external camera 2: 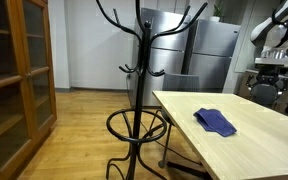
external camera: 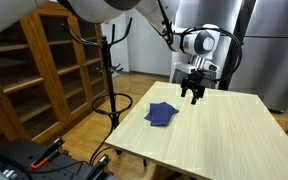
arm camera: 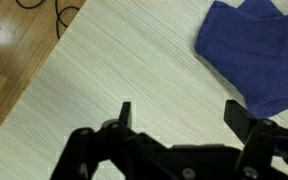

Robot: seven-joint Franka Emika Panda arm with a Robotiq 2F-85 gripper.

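A dark blue cloth [external camera: 161,114] lies crumpled on the pale wooden table, left of its middle. In exterior view 2 the cloth [external camera 2: 215,122] rests near the table's left edge. Above the far part of the table hangs my gripper [external camera: 195,97], apart from the cloth and to its right in exterior view 1. The wrist view has the cloth [arm camera: 254,55] at upper right, beyond the open fingers. Between the fingertips of the gripper only bare tabletop shows. At the right edge of exterior view 2, the gripper is partly visible.
The table [external camera: 214,135] is bare around the cloth, with wide free room to the right. A black coat stand [external camera 2: 136,100] rises beside its left edge. A grey chair [external camera 2: 181,84] stands behind. Glass-fronted cabinets [external camera: 44,70] line the left.
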